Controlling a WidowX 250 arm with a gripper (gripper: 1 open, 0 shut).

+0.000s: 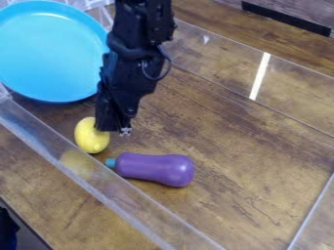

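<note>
The black gripper (120, 125) hangs over the wooden surface, its fingertips just right of a yellow lemon-like object (92, 135) and above a purple eggplant toy (156, 169) with a teal stem. Nothing shows between its fingers, which look shut, though dark and hard to make out. The yellow object and the eggplant lie on the surface.
A blue plate (47, 49) lies at the back left. Clear plastic walls (65, 161) edge the work area. The wooden surface (248, 156) is free to the right of the gripper.
</note>
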